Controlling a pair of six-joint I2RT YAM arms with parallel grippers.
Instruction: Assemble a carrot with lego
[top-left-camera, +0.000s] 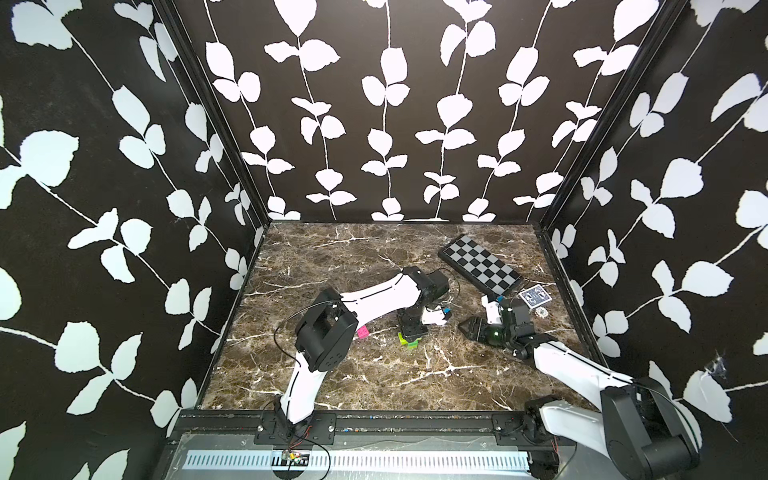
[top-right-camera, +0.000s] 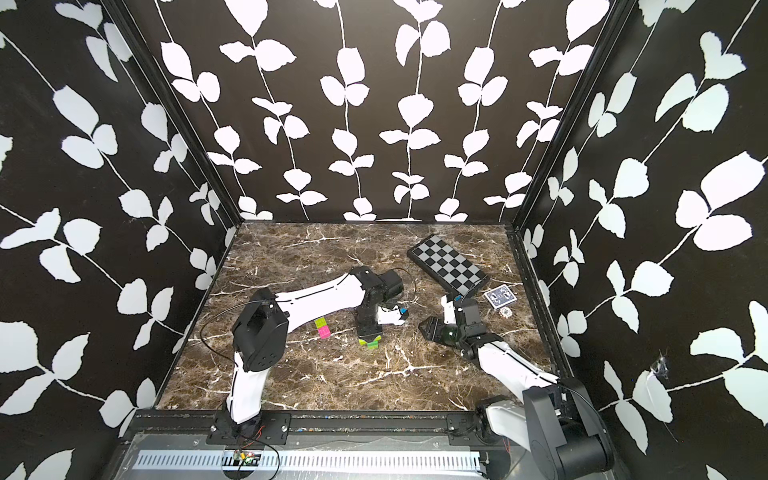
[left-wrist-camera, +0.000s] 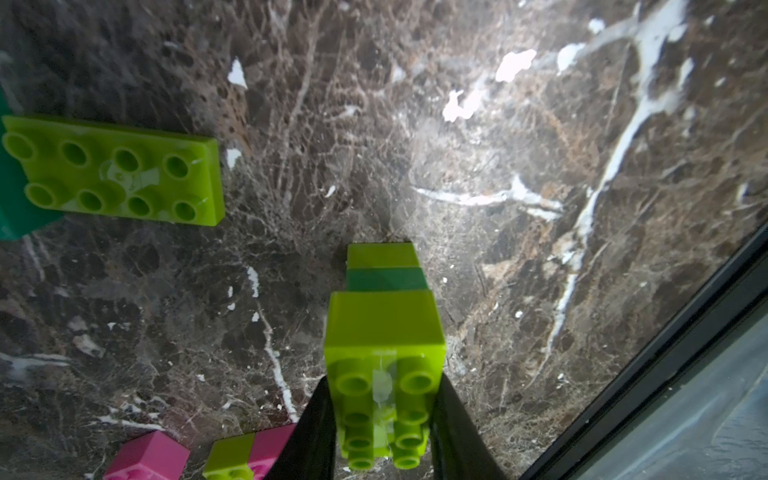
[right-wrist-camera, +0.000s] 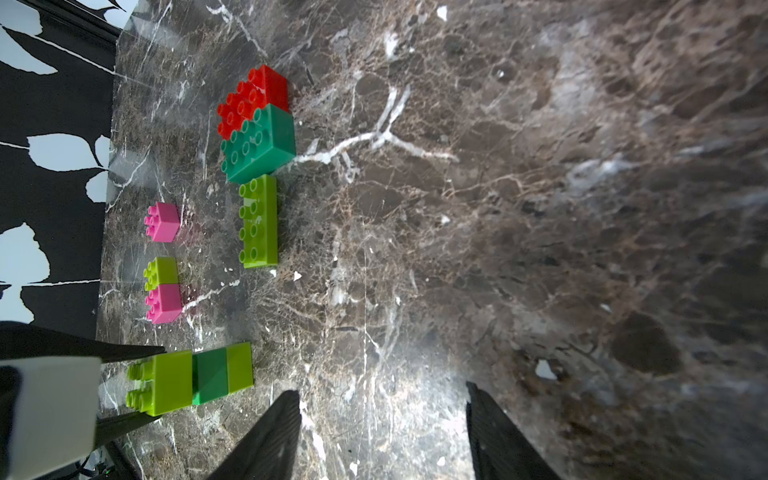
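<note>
My left gripper is shut on a lime brick (left-wrist-camera: 384, 320), studs facing me in the left wrist view, over a green brick (left-wrist-camera: 385, 278) with lime at its far end; whether these are joined is unclear. A flat lime brick (right-wrist-camera: 257, 220) lies near a teal brick (right-wrist-camera: 260, 144) and a red brick (right-wrist-camera: 268, 84). A pink brick (right-wrist-camera: 164, 222) and a lime-and-pink pair (right-wrist-camera: 164, 302) lie farther off. My right gripper stands open, with bare table between its fingers, right of the left gripper in the top views.
A folded checkered board (top-left-camera: 480, 265) lies at the back right, with a card deck (top-left-camera: 534, 296) and a small white object (top-left-camera: 541, 312) beside it. The table (top-left-camera: 288, 256) is clear at the back left. Dark patterned walls enclose it.
</note>
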